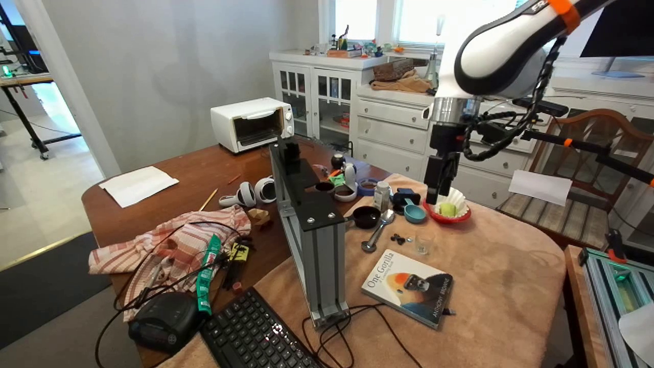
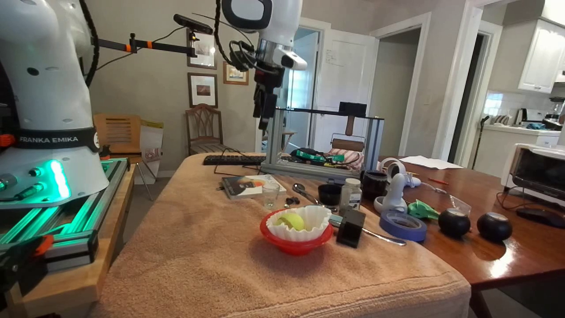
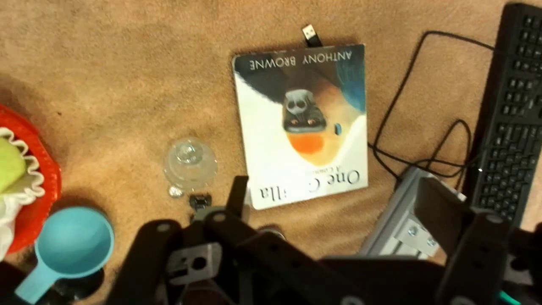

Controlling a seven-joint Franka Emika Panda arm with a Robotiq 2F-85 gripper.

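My gripper (image 2: 262, 123) hangs open in the air, well above the table, with nothing between its fingers. In the wrist view the dark fingers stand wide apart along the lower edge. Below lies the picture book (image 3: 307, 122), "One Gorilla", flat on the orange towel (image 1: 490, 263). A clear glass (image 3: 190, 163) stands beside it, with small dark bits (image 3: 199, 201) close by. A red bowl (image 2: 296, 246) holds a white paper filter (image 2: 316, 222) with a yellow-green object (image 2: 292, 220) in it. Near the bowl sits a blue scoop (image 3: 74, 243).
A grey metal frame (image 1: 325, 270) rises from the table beside the book, with a keyboard (image 1: 257, 331) and loose cables past it. A spoon (image 1: 379, 230), black cup (image 1: 366, 216), bottle (image 2: 350, 195) and blue tape (image 2: 403, 225) crowd the far side. The towel's front right is clear.
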